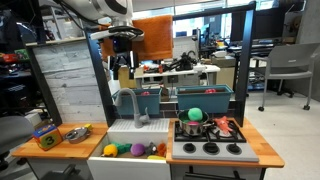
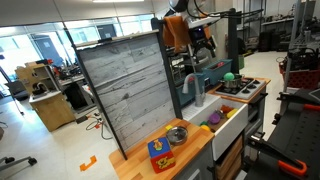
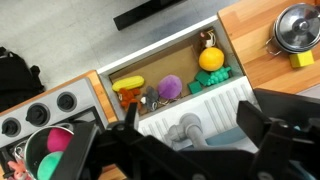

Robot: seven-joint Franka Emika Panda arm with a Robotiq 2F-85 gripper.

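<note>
My gripper is high above the sink in the wrist view, its two dark fingers wide apart with nothing between them. In exterior view 1 the gripper (image 1: 118, 58) hangs above and behind the faucet (image 1: 133, 105), clear of everything below. Toy food lies in the sink basin (image 3: 185, 60): a yellow piece (image 3: 128, 83), a purple round piece (image 3: 170, 87), a green piece (image 3: 207, 80) and an orange-yellow ball (image 3: 209, 57). On the stove (image 1: 212, 149) stands a pot (image 1: 193, 129) with a green round thing (image 1: 195, 114) at its top.
A metal pot (image 2: 178, 134) and a colourful box (image 2: 161, 154) occupy the wooden counter left of the sink. A pinkish-red item (image 1: 223, 126) is beside the stove pot. Teal bins (image 1: 204, 97) line the back. A dark upright post (image 1: 103, 85) stands near the arm.
</note>
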